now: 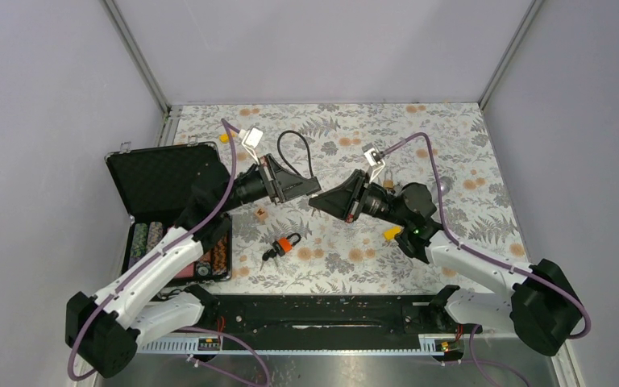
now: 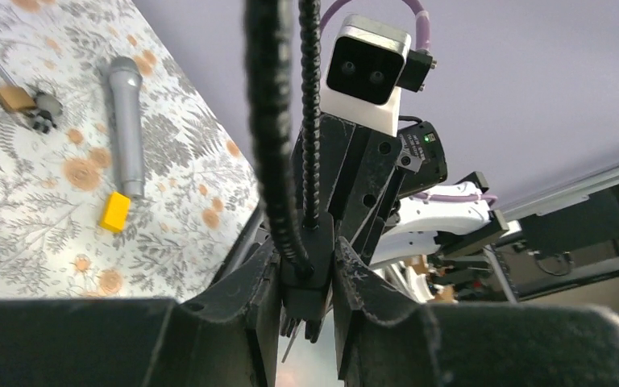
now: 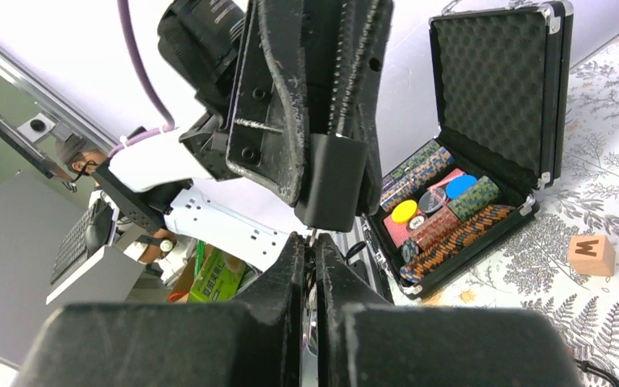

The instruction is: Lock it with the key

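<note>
My left gripper is shut on a black cable lock, whose long loop arches up above it; in the left wrist view its dark body sits between the fingers. My right gripper faces it from the right, just below, shut on the key, a thin silver piece at the fingertips beneath the lock body. In the left wrist view a thin metal blade shows below the lock. Whether the key is in the keyhole I cannot tell.
An open case of chips stands at left. An orange padlock with dark keys, a wooden block, a brass padlock, a grey microphone and a yellow block lie on the table.
</note>
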